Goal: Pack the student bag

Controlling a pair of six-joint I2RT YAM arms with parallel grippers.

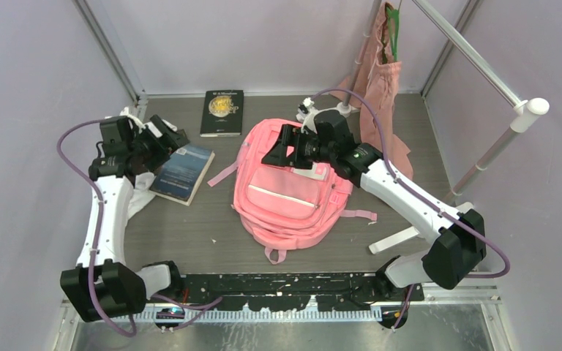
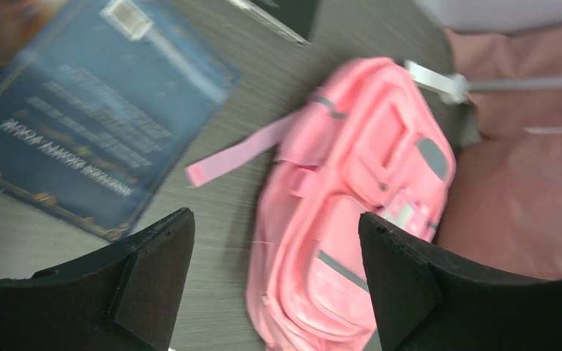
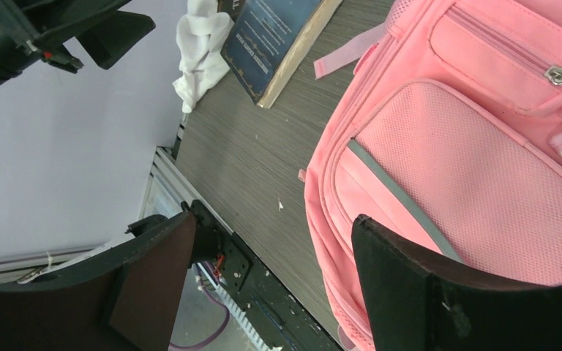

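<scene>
A pink backpack (image 1: 285, 201) lies flat in the middle of the table, a strap reaching out on each side. A blue book (image 1: 181, 175) lies left of it, beside a white cloth (image 3: 201, 44); a dark book with a yellow emblem (image 1: 221, 113) lies at the back. My left gripper (image 1: 165, 139) is open above the blue book, nothing between its fingers; its wrist view is blurred. My right gripper (image 1: 278, 150) hangs over the backpack's upper left, fingers apart with nothing visible between them in its wrist view.
A pink fabric item (image 1: 384, 102) hangs at the back right beside a metal rail (image 1: 468, 51). Bare table (image 1: 175, 241) shows at the front left.
</scene>
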